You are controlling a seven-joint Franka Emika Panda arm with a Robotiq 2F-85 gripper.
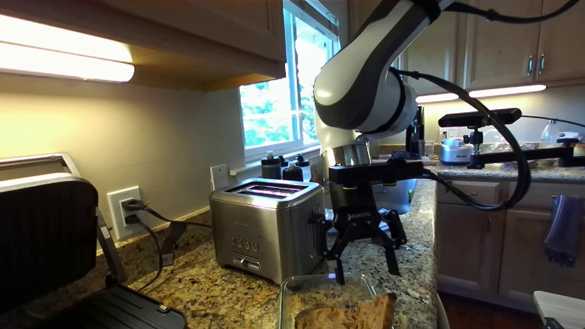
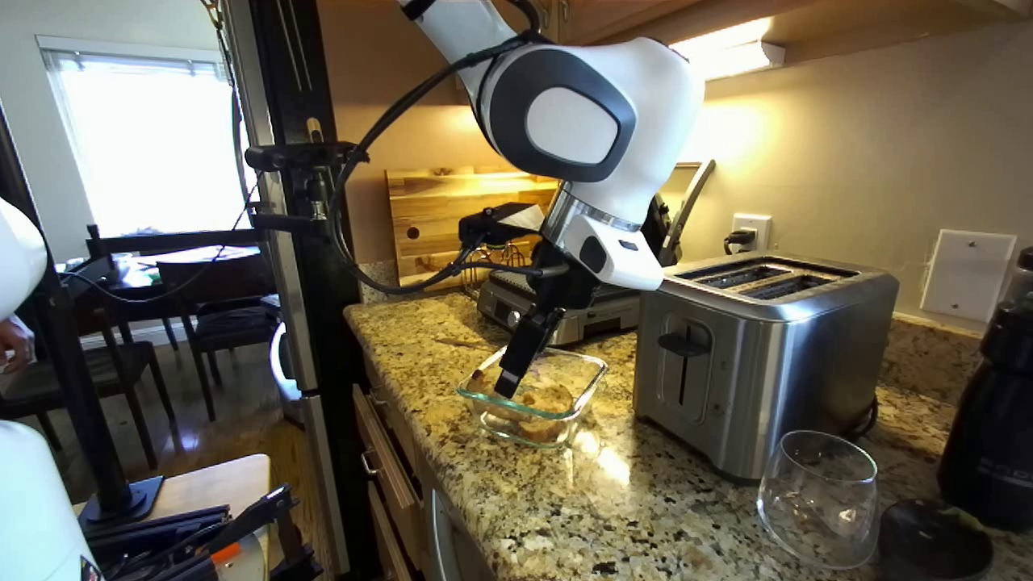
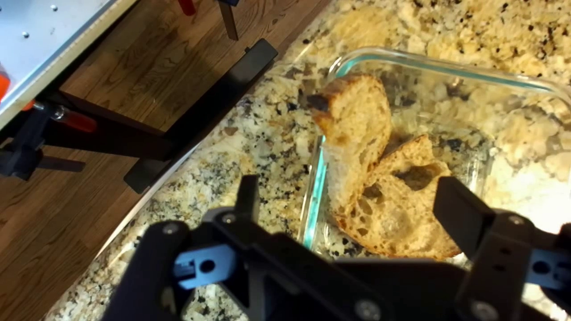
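Observation:
Two pieces of bread lie in a clear glass dish (image 2: 578, 407) on the counter. In the wrist view one slice (image 3: 401, 208) rests flat on the bottom, full of holes, while a second slice (image 3: 359, 133) leans upright against the dish's side wall. My gripper (image 1: 367, 273) is open above the dish, its fingers pointing down and nothing between them. The wrist view has one finger (image 3: 247, 197) outside the dish wall and the other (image 3: 460, 214) over the flat slice. A steel toaster (image 1: 268, 230) stands beside the dish with empty-looking slots on top.
An open black grill (image 1: 49, 241) stands near the wall. An empty glass (image 2: 818, 499) and a dark bottle (image 2: 997, 407) are close to the toaster. The counter's front edge drops to the floor just beyond the dish.

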